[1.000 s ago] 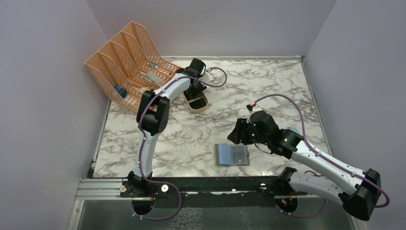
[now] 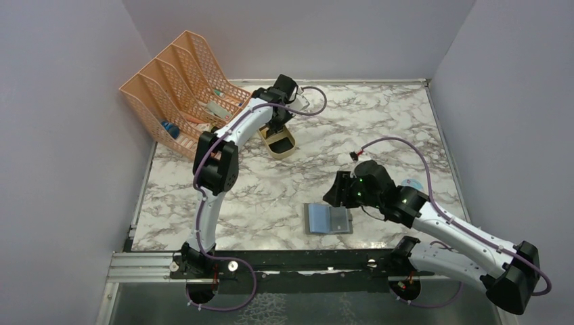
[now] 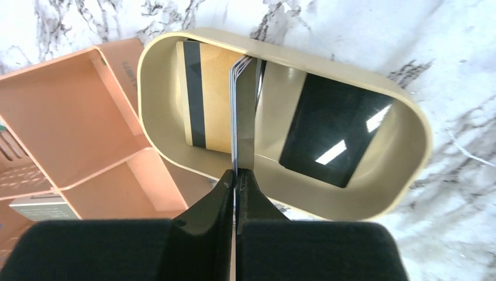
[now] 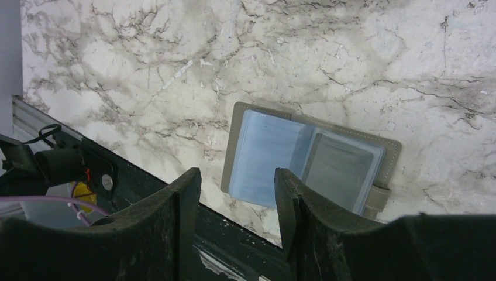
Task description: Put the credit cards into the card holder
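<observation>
Thin cards (image 3: 234,111) show nearly edge-on above the tan box, their near end between the fingertips of my shut left gripper; how many are pinched is hard to tell. Inside the box lie a tan card with a dark stripe (image 3: 195,96) on the left and a black card (image 3: 333,129) on the right. The open card holder (image 4: 231,155), with a blue-tinted sleeve and a grey clear one, lies flat near the table's front edge. My right gripper is open above it, with nothing between its fingers.
The tan oval box (image 2: 279,155) stands below the left gripper. Left of it is an orange slotted rack (image 2: 162,84) holding small items. Marble table between box and card holder is clear. A light blue round thing (image 2: 411,183) lies partly behind the right arm.
My left gripper has moved a little towards the back right, over the box's middle. The right arm has barely moved; box and card holder look unmoved.
</observation>
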